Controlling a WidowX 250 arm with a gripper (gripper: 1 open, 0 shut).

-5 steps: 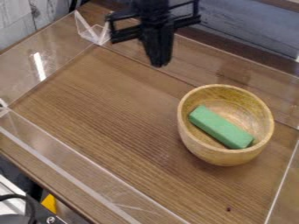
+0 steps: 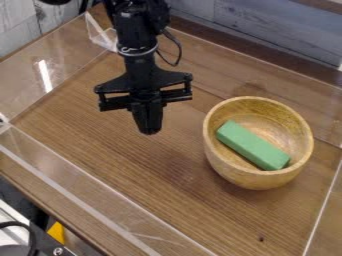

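The black robot arm hangs from the top centre, its gripper (image 2: 144, 118) low over the bare middle of the wooden table, shut with nothing seen between its fingers. To its right sits a tan bowl (image 2: 221, 120) holding a green block (image 2: 251, 144), apart from the gripper.
The wooden table (image 2: 147, 200) is clear in front of and left of the gripper. Pale walls (image 2: 281, 30) border the back and left. A black cable and a small yellow item (image 2: 55, 232) show at the lower left edge.
The arm has moved from the back of the table toward the front, down the view to beside the bowl. The bowl and green block have not moved.
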